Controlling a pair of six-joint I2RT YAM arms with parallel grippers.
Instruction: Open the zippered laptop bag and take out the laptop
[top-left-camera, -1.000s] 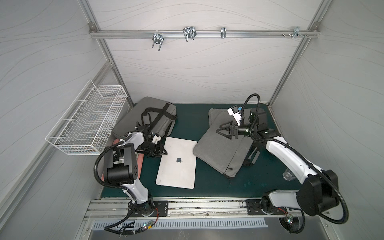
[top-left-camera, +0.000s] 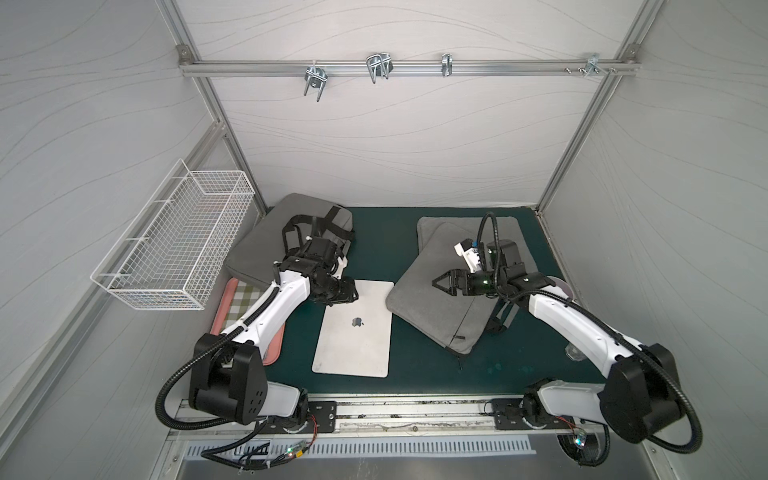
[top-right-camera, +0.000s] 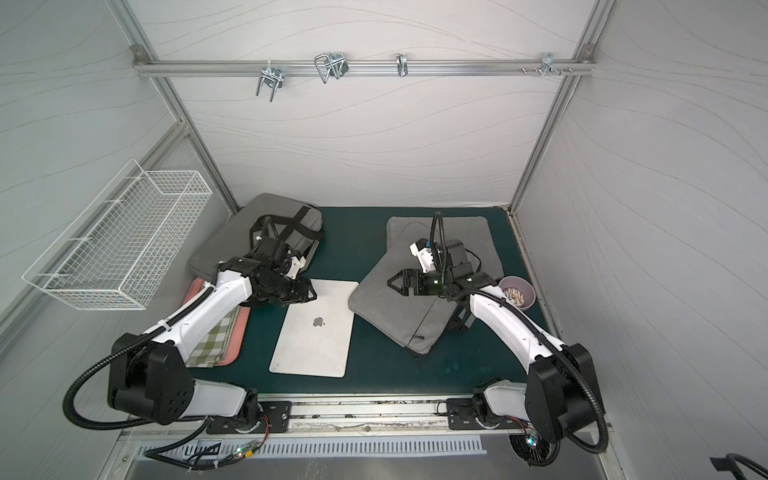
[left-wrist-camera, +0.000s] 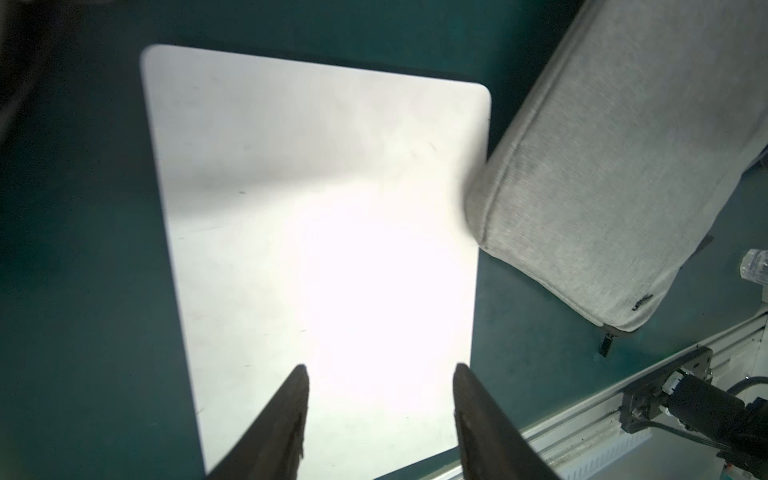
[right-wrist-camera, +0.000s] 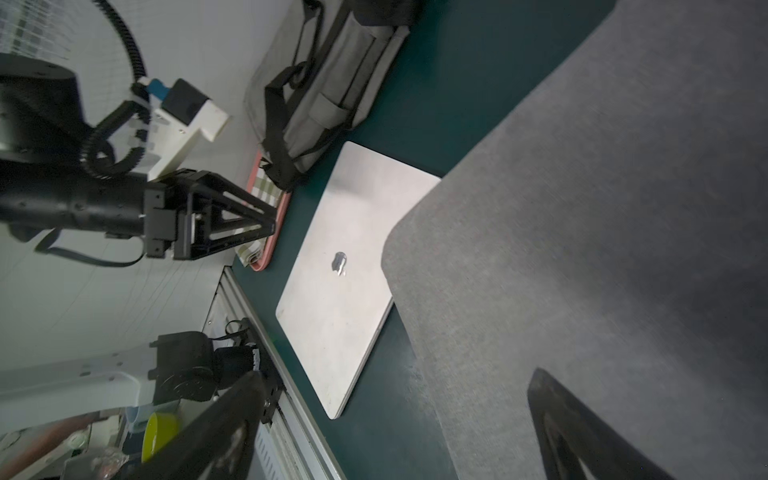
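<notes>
A silver laptop (top-left-camera: 352, 340) lies flat and closed on the dark green table, outside any bag. To its right is the grey laptop bag (top-left-camera: 436, 304), one corner touching or overlapping the laptop's edge; a short zipper pull (left-wrist-camera: 606, 344) hangs at its near corner. Above the laptop's upper part hovers my left gripper, open, with nothing in it. My right gripper stands open and empty over the bag. Behind and left, a second grey bag (top-left-camera: 272, 232) with black straps rests partly behind my left arm.
A white wire basket (top-left-camera: 180, 240) hangs on the left wall. Folded cloth in a pink tray (top-right-camera: 240, 336) sits under my left arm. At the right edge are a bowl (top-right-camera: 518, 292) and, behind the bag, more grey fabric (top-right-camera: 476, 228). Green table between the two bags is clear.
My left gripper has moved right, from beside the laptop to over its upper part. My right gripper has come slightly nearer the front. Laptop and bags look unmoved.
</notes>
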